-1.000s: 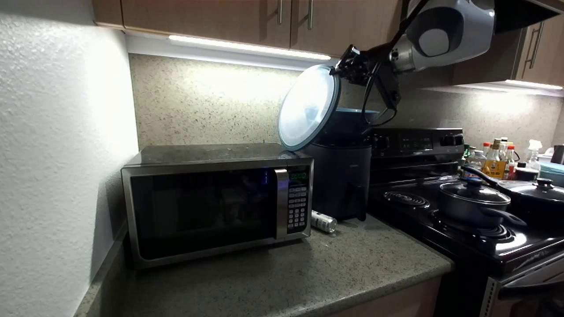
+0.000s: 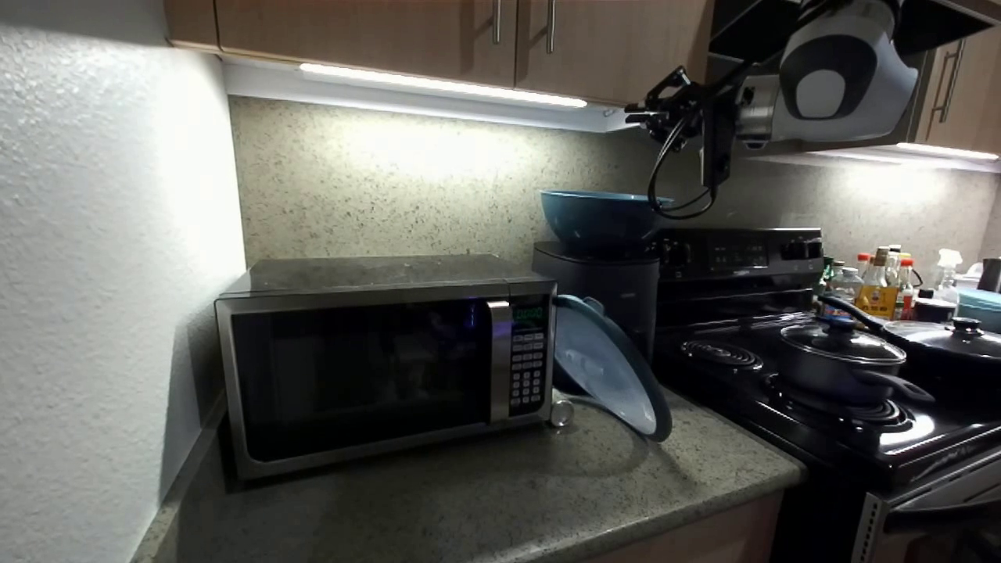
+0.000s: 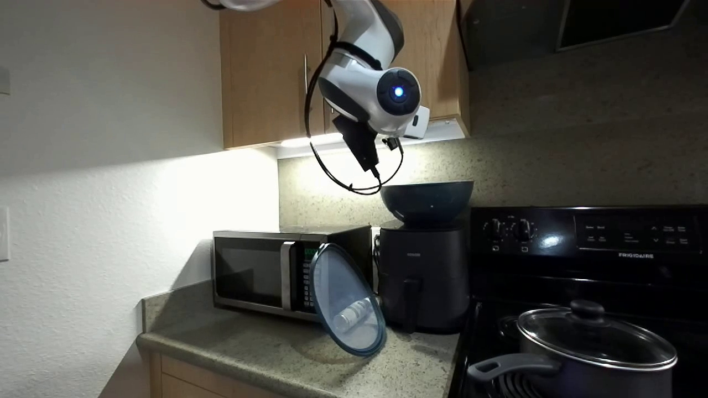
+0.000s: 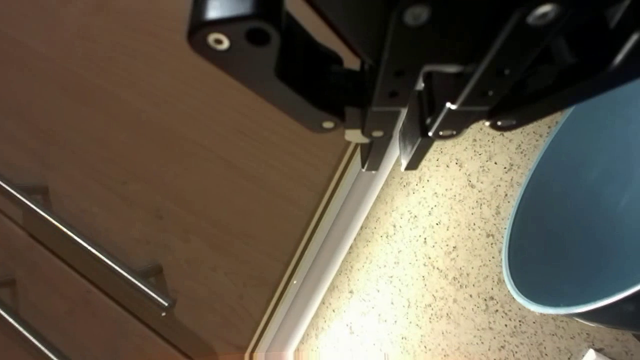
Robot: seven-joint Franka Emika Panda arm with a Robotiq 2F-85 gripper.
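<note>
High in front of the wall cabinets, my gripper is nearly shut. A narrow gap shows between its fingers in the wrist view, and nothing is visible in it. The clear, blue-rimmed lid (image 2: 610, 371) is well below the gripper, tilted on edge between the microwave (image 2: 385, 375) and the counter's front. In exterior view 2 the lid (image 3: 348, 305) leans by the microwave's right side, with a silver can (image 3: 352, 315) seen through it. A blue bowl (image 2: 600, 216) sits on the black air fryer (image 3: 422, 278), below my gripper.
Upper cabinets (image 4: 150, 150) with bar handles are close beside the gripper. On the right stands a black stove with a lidded pot (image 2: 840, 361) and a pan; bottles (image 2: 877, 286) are behind. The counter's front (image 2: 441, 507) is clear.
A second ago the lid hung at the gripper, above the microwave's right end. Now it is down on the counter, away from the gripper. The arm has shifted right and levelled out.
</note>
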